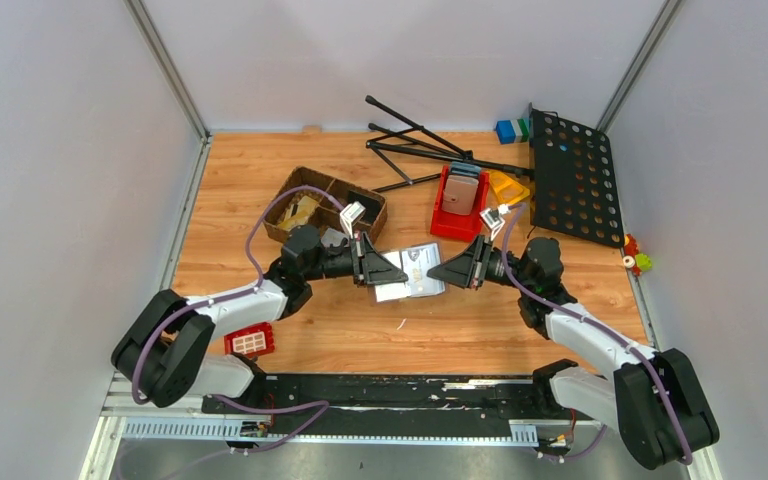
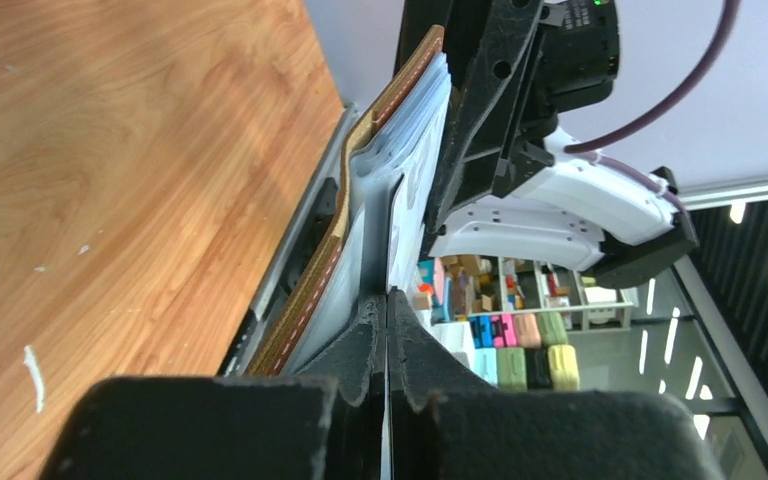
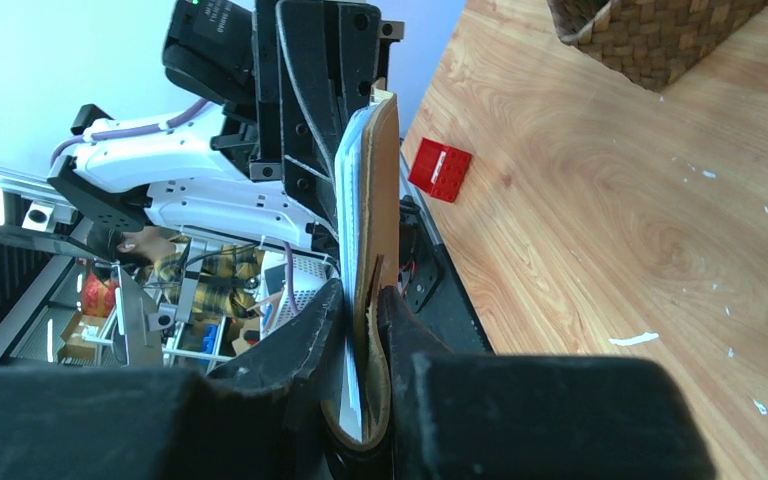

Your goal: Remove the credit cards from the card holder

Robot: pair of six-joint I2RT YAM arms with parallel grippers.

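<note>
Between my two grippers the card holder [image 1: 423, 264] stands spread open above the table, its pale inner sleeves facing up. From the side, its brown stitched leather cover [image 2: 305, 300] and the translucent card sleeves [image 2: 405, 125] show. My left gripper [image 1: 403, 277] is shut at the sleeves, with a thin pale card edge [image 2: 395, 230] running down between its fingertips. Opposite, my right gripper [image 1: 432, 274] has its fingers on both sides of the holder's folded leather edge [image 3: 377, 230] and sleeves. How far the card sits inside its sleeve is hidden.
A woven box [image 1: 376, 216] with dividers stands behind the left gripper. A red tray [image 1: 459, 225] holding a pinkish item lies behind the right one. The black stand [image 1: 574, 180] fills the back right. Bare tabletop [image 1: 400, 345] extends in front.
</note>
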